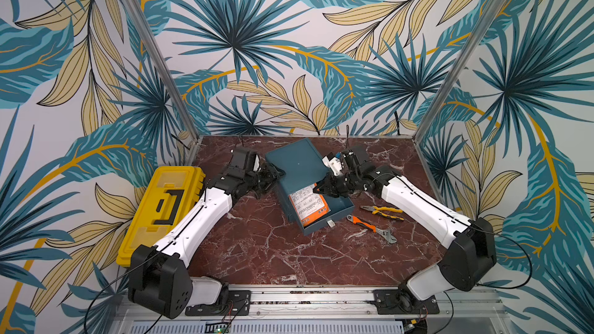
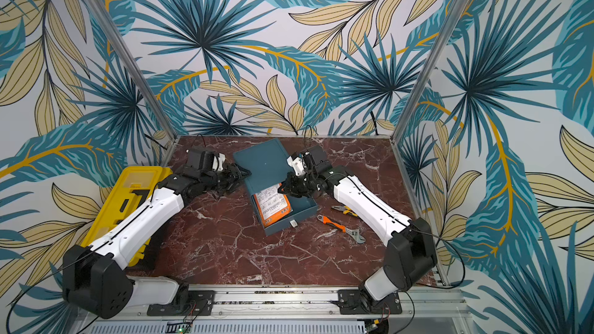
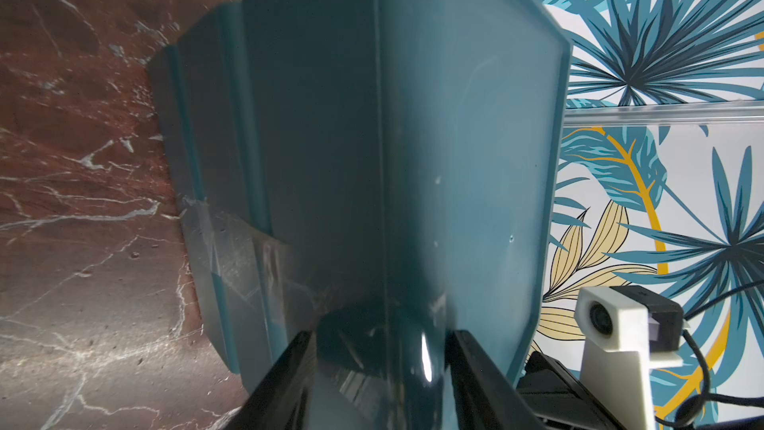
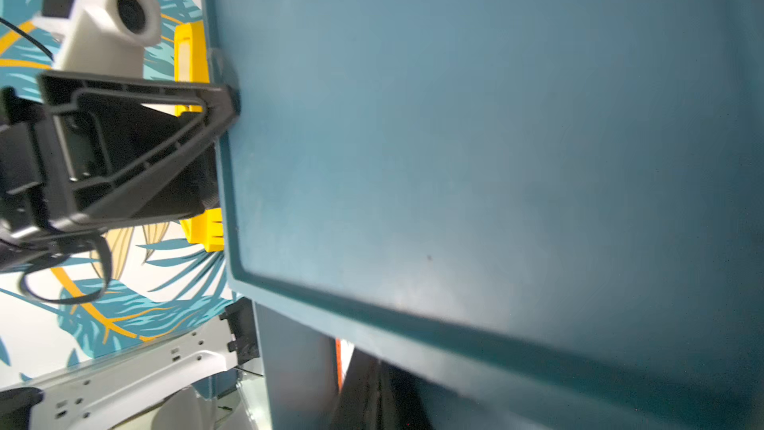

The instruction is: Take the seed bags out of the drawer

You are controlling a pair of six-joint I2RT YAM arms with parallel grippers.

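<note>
A teal drawer box (image 1: 339, 211) stands mid-table with its front part pulled out from beneath the flat teal top (image 1: 298, 164). In that open part lies a white and orange seed bag (image 1: 307, 203); only this one can be made out, and its far end is hidden. My left gripper is shut on the left edge of the teal box. Over the drawer, at the bag's right far corner, my right gripper (image 1: 318, 188) is shut. In the right wrist view its fingertips (image 4: 374, 374) stand together by the top's front rim, nothing visible between them.
Right of the drawer lie an orange-handled wrench (image 1: 371, 227) and yellow pliers (image 1: 382, 211). A yellow toolbox (image 1: 162, 207) stands at the table's left side. The front of the table is bare marble.
</note>
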